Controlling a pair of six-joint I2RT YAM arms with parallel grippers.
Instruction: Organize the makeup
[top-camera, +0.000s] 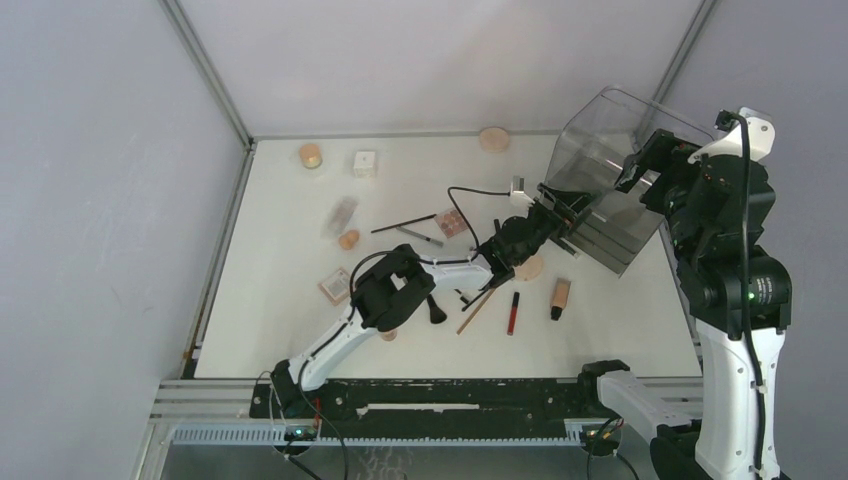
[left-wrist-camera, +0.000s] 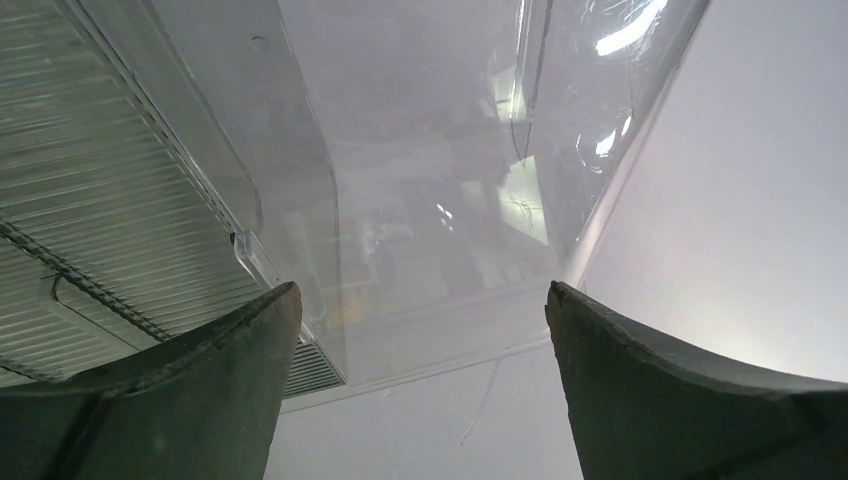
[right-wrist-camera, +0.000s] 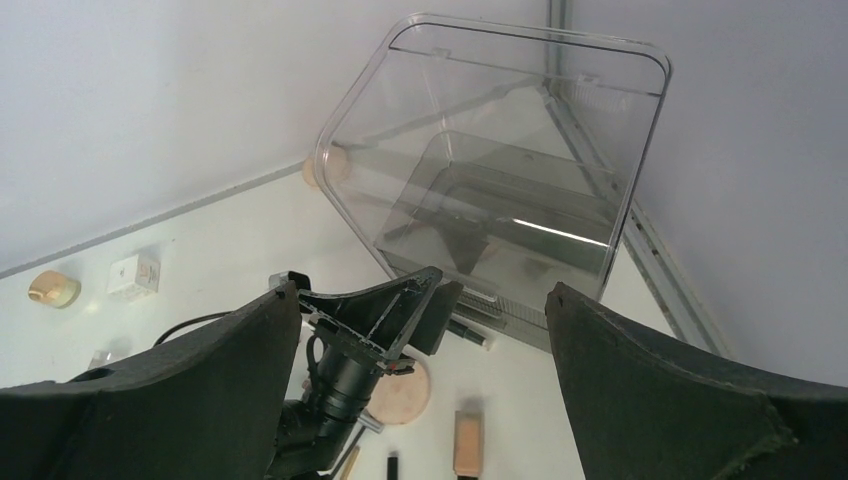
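A clear acrylic organizer (top-camera: 625, 235) with its lid raised stands at the table's right rear. My left gripper (top-camera: 578, 205) is open at its front left, with only clear plastic showing beyond its fingers in the left wrist view. My right gripper (top-camera: 640, 165) hangs open above the organizer's right side. Loose makeup lies on the table: a foundation tube (top-camera: 560, 298), a red lip tube (top-camera: 513, 312), a palette (top-camera: 450, 223), a second palette (top-camera: 335, 287), a black brush (top-camera: 436, 310), a white box (top-camera: 364, 163), a cream jar (top-camera: 310, 155) and several pencils and sponges.
A round puff (top-camera: 493, 139) lies by the back edge. The table (top-camera: 260, 240) is clear at the far left and along the front right. Walls rise at the back and both sides. The left arm stretches across the middle of the table.
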